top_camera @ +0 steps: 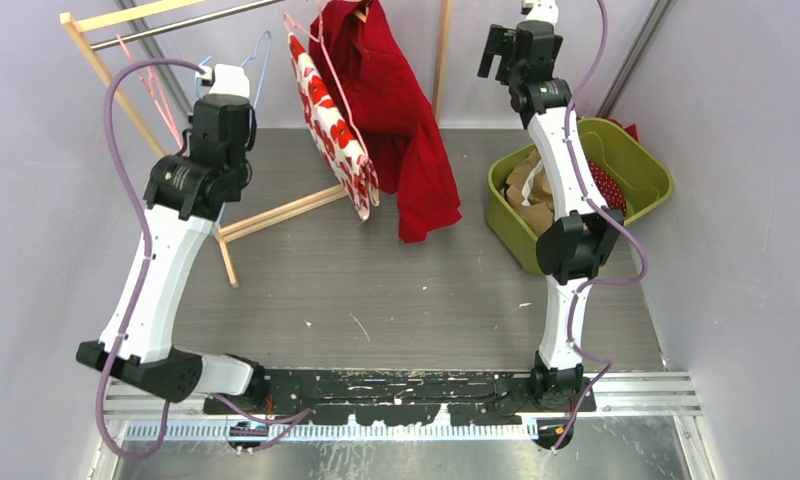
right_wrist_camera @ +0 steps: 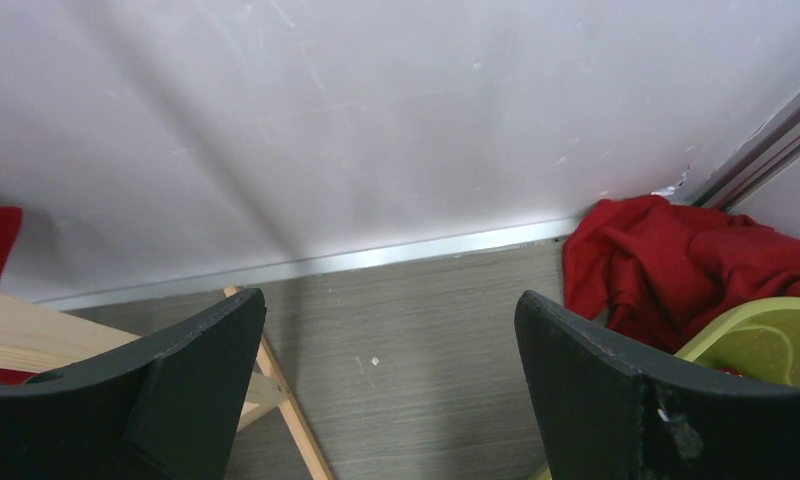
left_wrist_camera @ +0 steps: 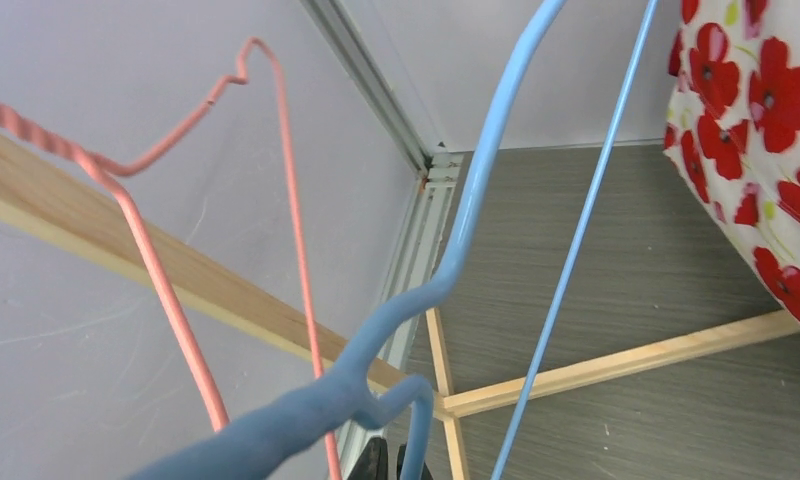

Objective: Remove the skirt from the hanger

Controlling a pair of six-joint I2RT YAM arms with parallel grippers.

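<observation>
A white skirt with red flowers (top_camera: 331, 130), also in the left wrist view (left_wrist_camera: 751, 100), hangs on a pink hanger beside a red garment (top_camera: 406, 140) at the rack's middle. My left gripper (top_camera: 211, 90) is at the rack's left, by a blue hanger (left_wrist_camera: 476, 190) with no garment visible on it; its fingertips barely show behind that hanger, and their state is unclear. My right gripper stands open and empty above the back of the floor, right of the hanging clothes, near the bin.
The green bin (top_camera: 516, 235) at the right holds brown and red spotted cloth. Red cloth (right_wrist_camera: 676, 270) lies behind it. A pink hanger (left_wrist_camera: 176, 330) hangs at the left. The middle floor is clear.
</observation>
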